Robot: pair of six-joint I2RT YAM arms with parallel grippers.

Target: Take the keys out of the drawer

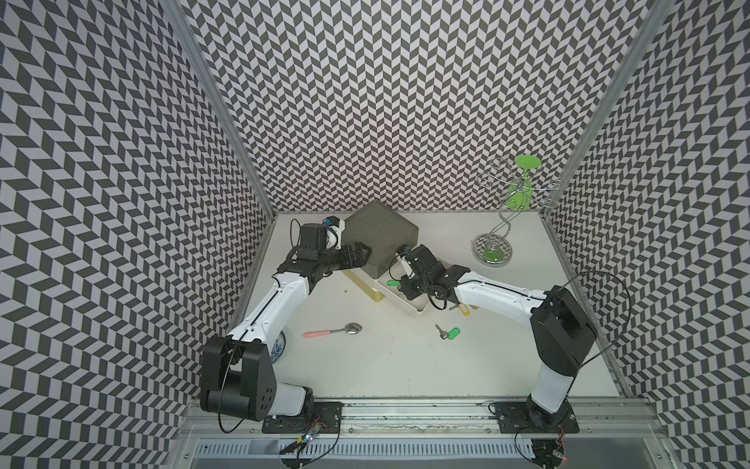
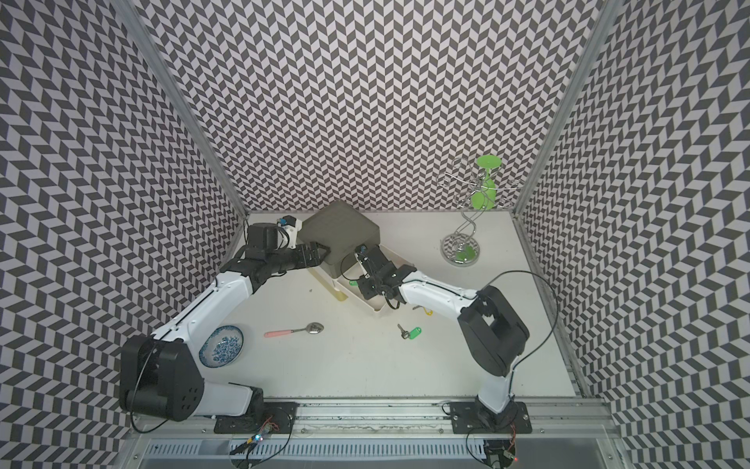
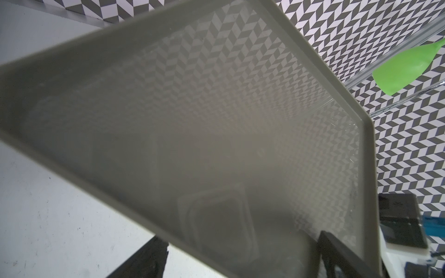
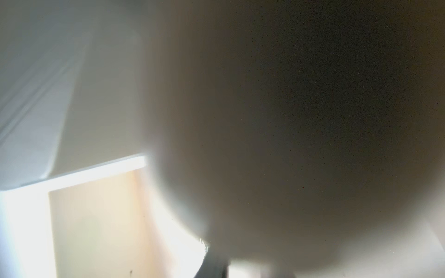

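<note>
The drawer [image 1: 422,308], a pale tray, stands pulled out from the dark grey cabinet [image 1: 380,230]. Inside it a green key tag [image 1: 393,283] shows beside my right gripper [image 1: 404,290]; its key is hidden. In the right wrist view a large blur covers most of the frame. A small gap separates the right fingers at the bottom edge, and whether anything lies between them is unclear. At the cabinet's left corner is my left gripper [image 1: 365,254]. Its fingers [image 3: 150,261] stand wide apart in the left wrist view, with the cabinet's near edge between them.
Keys with a green tag [image 1: 454,333] and with a yellow tag [image 1: 464,309] lie on the table right of the drawer. A spoon [image 1: 332,331], a blue-patterned bowl [image 2: 221,346] and a wire stand [image 1: 493,248] are around. The front middle is clear.
</note>
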